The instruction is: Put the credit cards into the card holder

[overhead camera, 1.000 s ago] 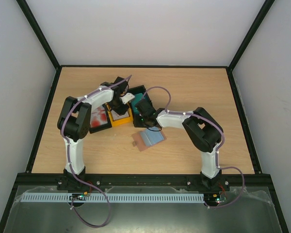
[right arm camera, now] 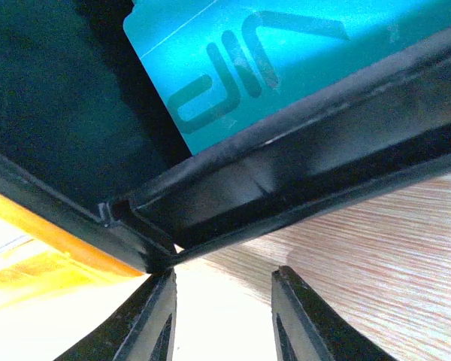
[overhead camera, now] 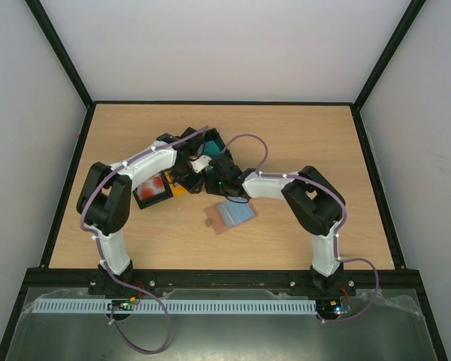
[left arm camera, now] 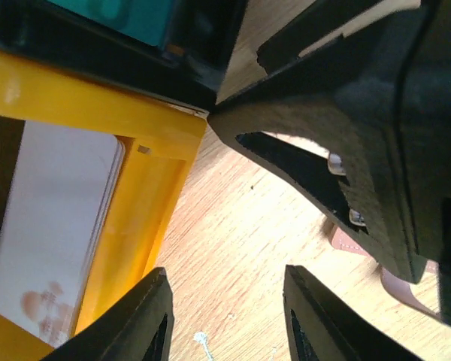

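A yellow tray (left arm camera: 173, 135) shows in the left wrist view with a whitish card (left arm camera: 56, 210) in it. Blue cards (right arm camera: 286, 60) lie in a black tray (right arm camera: 286, 169) in the right wrist view. My left gripper stands open just off the yellow tray's corner, only bare table between its fingers. By the black tray's outer corner my right gripper is open too, empty between its fingers. A tan holder with a light blue inside (overhead camera: 234, 213), likely the card holder, lies in front of the right gripper.
Another black-rimmed tray with red and white contents (overhead camera: 149, 188) sits left of the yellow one. Both arms meet closely above the trays; the right gripper's dark body (left arm camera: 376, 143) fills much of the left wrist view. The right side of the table is bare.
The left arm has come forward, toward the near edge, over the yellow tray and closer to the right gripper, now covering much of that tray. The right arm has barely moved; the holder is unmoved.
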